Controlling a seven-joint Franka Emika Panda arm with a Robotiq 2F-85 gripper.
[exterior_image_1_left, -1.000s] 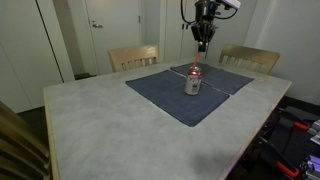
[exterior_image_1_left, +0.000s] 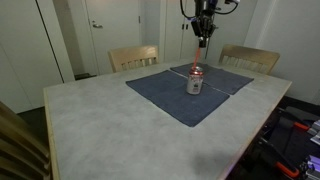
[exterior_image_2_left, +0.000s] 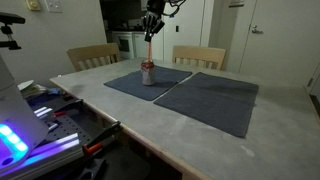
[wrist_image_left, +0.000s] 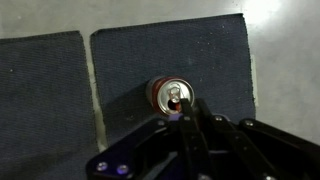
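A red and silver drink can (exterior_image_1_left: 195, 80) stands upright on a dark placemat (exterior_image_1_left: 170, 95); in the wrist view its open top (wrist_image_left: 174, 97) faces me. Above the can rises a thin pinkish-red straw (exterior_image_2_left: 150, 50), nearly vertical, its lower end meeting the can's top. Whether that end is inside the opening, I cannot tell. My gripper (exterior_image_1_left: 202, 42) is over the can, shut on the straw's upper part. In the wrist view, the dark fingers hide much of the lower middle.
A second dark placemat (exterior_image_2_left: 212, 101) lies beside the can's mat, with a narrow strip of table between them. Wooden chairs (exterior_image_1_left: 134, 57) stand at the table's far side. The pale table (exterior_image_1_left: 100, 120) is bare toward the left in exterior view 1.
My gripper has risen slightly, and a little more of the straw shows below it. The can remains upright on the mat.
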